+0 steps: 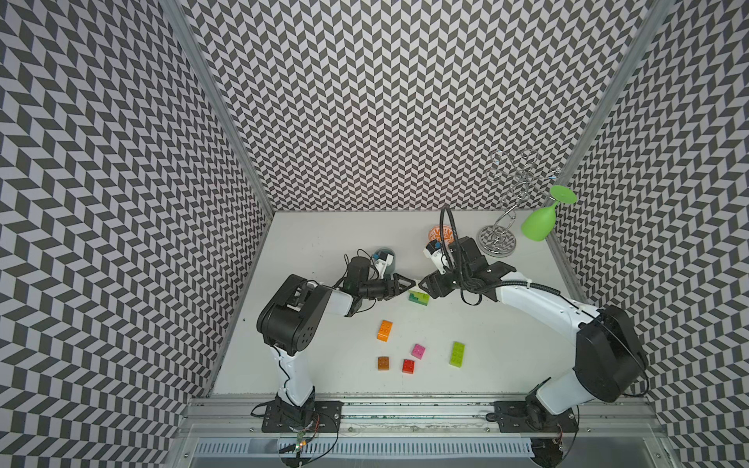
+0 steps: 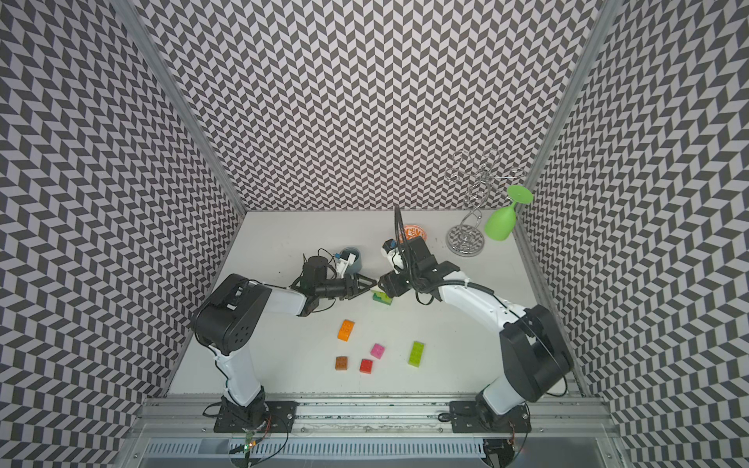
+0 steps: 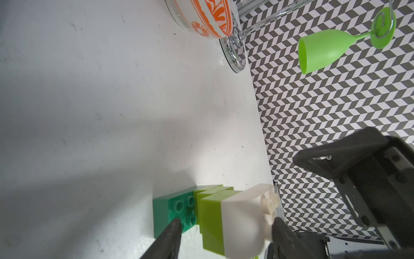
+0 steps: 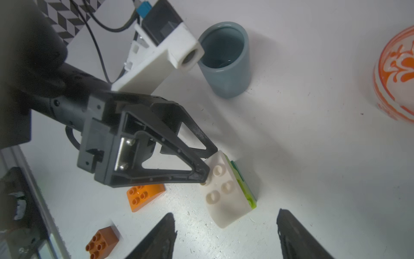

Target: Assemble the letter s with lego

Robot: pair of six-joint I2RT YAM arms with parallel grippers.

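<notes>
A small assembly of lime, green and white bricks [image 1: 419, 298] stands mid-table. In the left wrist view its teal-green brick [image 3: 168, 211] lies beside lime bricks topped by a white brick [image 3: 241, 220]. My left gripper [image 1: 405, 284] has its fingertips at the end of the white brick [image 4: 226, 198]; whether it grips the brick is unclear. My right gripper is open above the assembly, the white brick between and just beyond its fingertips in its wrist view.
Loose orange [image 1: 384, 330], brown [image 1: 383, 362], red [image 1: 408, 366], pink [image 1: 418, 351] and lime [image 1: 457, 353] bricks lie in front. Behind are a blue-grey cup [image 4: 224, 73], an orange-patterned bowl [image 4: 401, 73] and a metal rack with a green glass [image 1: 538, 222].
</notes>
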